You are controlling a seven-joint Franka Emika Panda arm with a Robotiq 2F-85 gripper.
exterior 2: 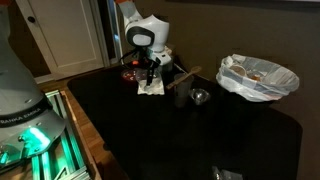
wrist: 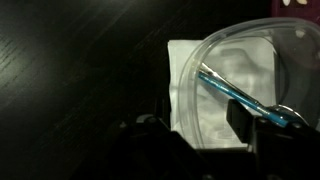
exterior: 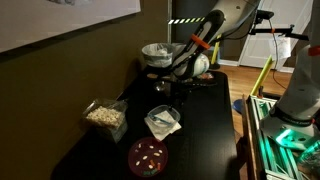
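Observation:
My gripper is open in the wrist view, its dark fingers hanging over the left rim of a clear plastic container [wrist: 192, 75]. One finger appears outside the wall and the other over the inside; whether either touches cannot be told. Inside the container lies a metal spoon with a blue handle [wrist: 240, 96]. A white napkin [wrist: 180, 55] is spread underneath. From exterior view 1, the container [exterior: 161, 121] stands mid-table, with the gripper just behind and above it. In exterior view 2, the arm hides most of the container above the napkin [exterior 2: 151, 88].
A dark red bowl [exterior: 147, 157] holding small pieces is near the container. Along the wall stands a clear bin [exterior: 106, 119] of pale items. A white-lined basket [exterior 2: 257, 78], a wooden spoon [exterior 2: 187, 74] and a metal bowl [exterior 2: 199, 96] are farther off. Much dark tabletop is bare.

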